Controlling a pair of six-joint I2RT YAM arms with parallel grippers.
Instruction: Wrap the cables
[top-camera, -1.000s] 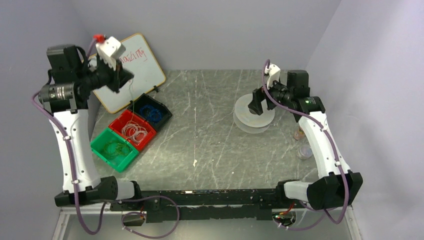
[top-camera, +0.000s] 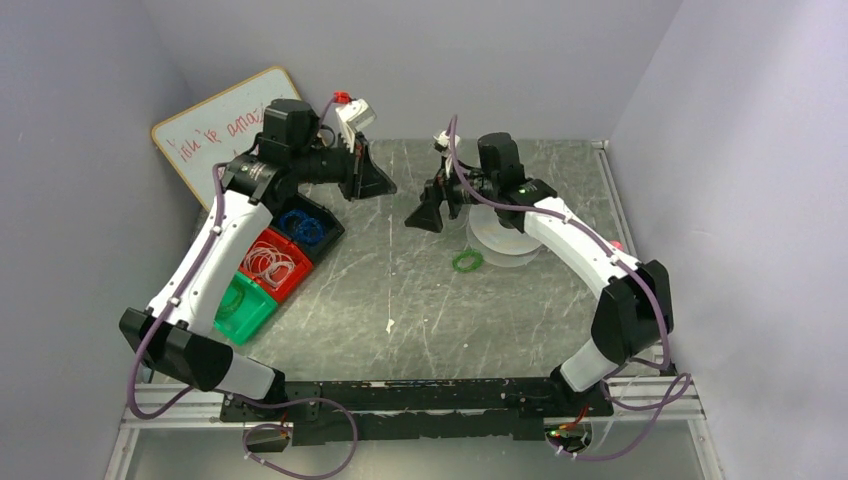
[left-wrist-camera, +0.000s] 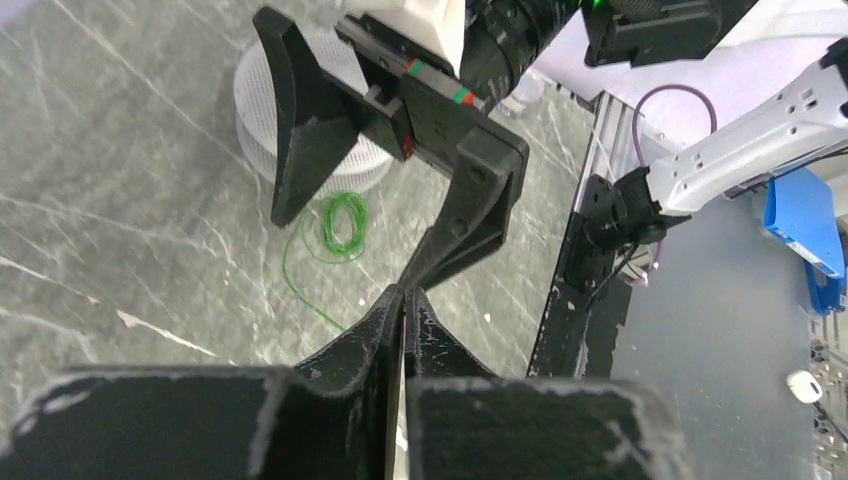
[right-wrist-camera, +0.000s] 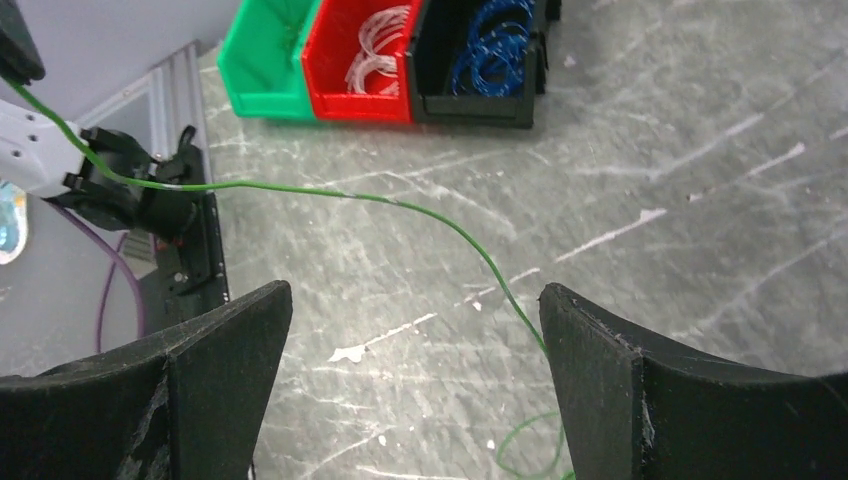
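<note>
A green cable (left-wrist-camera: 345, 240) lies coiled on the table (top-camera: 350, 320), its strand rising to my left gripper (top-camera: 372, 182), which is shut on it at upper centre. In the right wrist view the strand (right-wrist-camera: 440, 218) crosses between the open fingers of my right gripper, which stands just right of and below the left one in the top view (top-camera: 430, 205). A round white object (top-camera: 500, 235) sits to the right of the right gripper, under its arm. The bins hold blue (top-camera: 303, 226), white (top-camera: 268, 262) and green (top-camera: 233, 298) cables.
A whiteboard (top-camera: 190, 140) leans at the back left, behind the three bins. The front middle of the table is clear apart from small scraps. Walls bound the left, back and right.
My left gripper has moved right from over the bins, drawing the green cable out onto the table. My right gripper has moved left toward it and the strand.
</note>
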